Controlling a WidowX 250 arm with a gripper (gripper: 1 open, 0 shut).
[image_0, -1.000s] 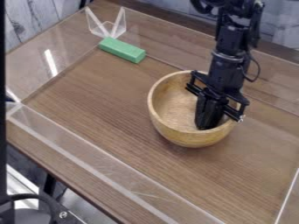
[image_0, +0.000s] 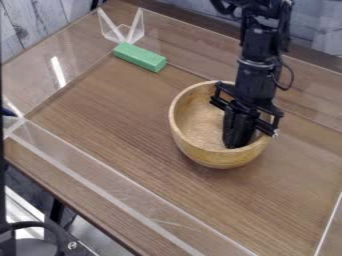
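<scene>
My black gripper (image_0: 241, 125) reaches down from the top right into the tan bowl (image_0: 201, 145) at the middle right of the table. Its lower end is inside the bowl against the right part; the dark fingertips overlap one another, so whether they are open or shut is hard to tell, and I see nothing clearly held.
A green block (image_0: 139, 57) lies on the wooden table (image_0: 94, 140) at the back left, beside a clear plastic V-shaped object (image_0: 120, 25). The left and front of the table are otherwise clear. A black object (image_0: 34, 240) sits at the bottom left corner.
The gripper and upper arm have shifted very slightly; the bowl stays in about the same place.
</scene>
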